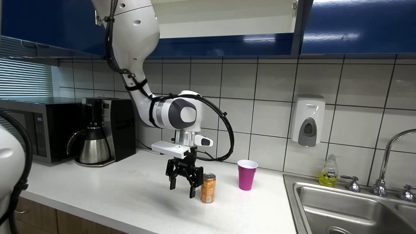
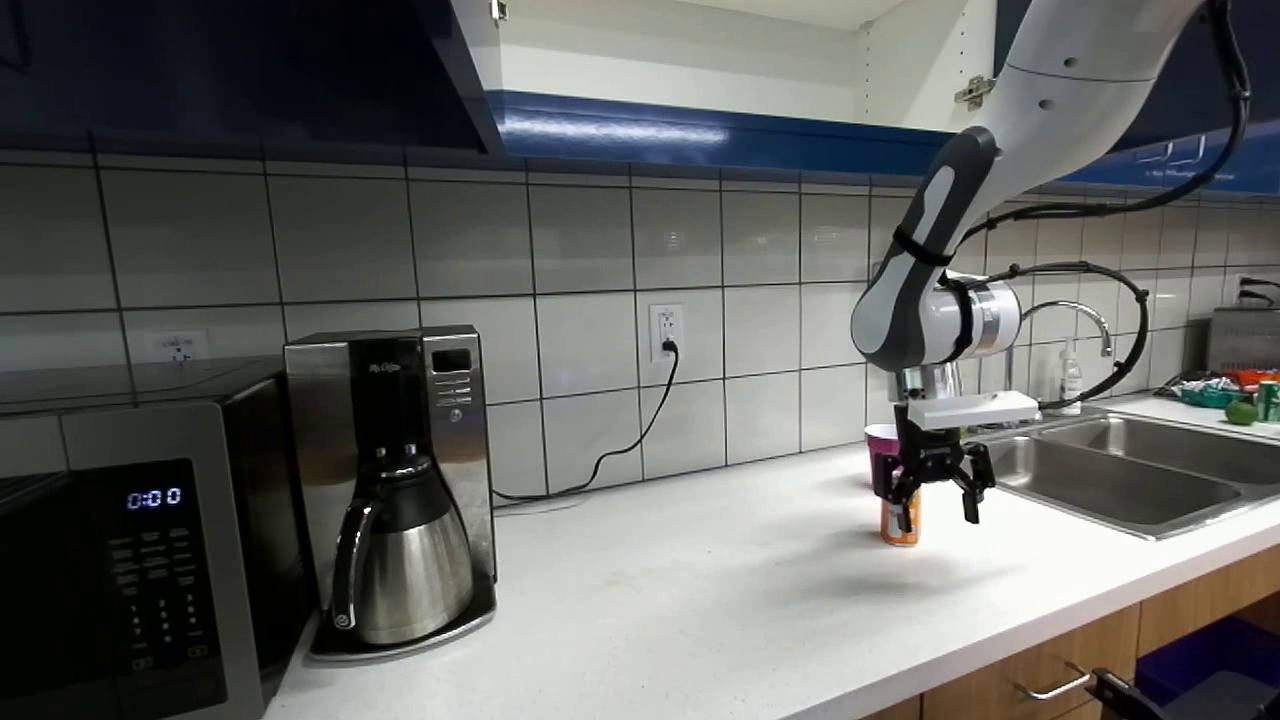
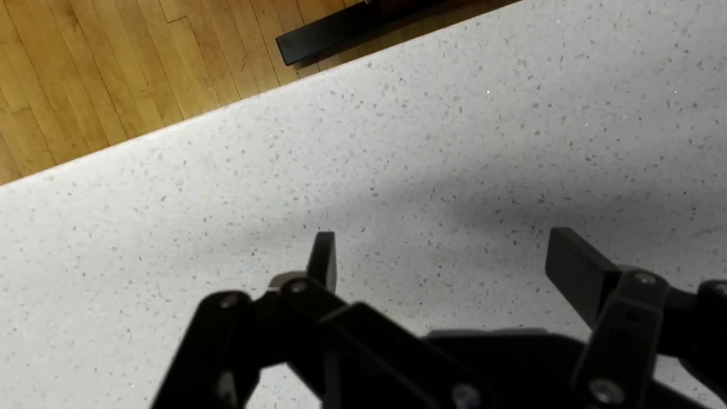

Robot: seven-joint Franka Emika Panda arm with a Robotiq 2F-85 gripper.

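Observation:
My gripper (image 1: pixel 182 190) hangs fingers-down above the white counter, open, with only empty space between its fingers. An orange can (image 1: pixel 208 189) stands upright just to its right in exterior view 1. In exterior view 2 one finger overlaps the can (image 2: pixel 889 533), which stands behind the gripper (image 2: pixel 938 518); I cannot tell how wide the gap is. Farther right and back, a magenta cup (image 1: pixel 246 177) stands upright, partly hidden by the arm in exterior view 2. The wrist view shows bare speckled counter between the spread fingertips, with neither can nor cup visible.
A steel sink (image 1: pixel 290 195) bounds the counter on the right, with a yellow soap bottle (image 1: pixel 329 171) behind it. A coffee maker (image 2: pixel 468 408) and a microwave (image 2: pixel 234 528) occupy the left. Open counter (image 2: pixel 672 600) lies between. Overhead is an open cabinet (image 2: pixel 696 60).

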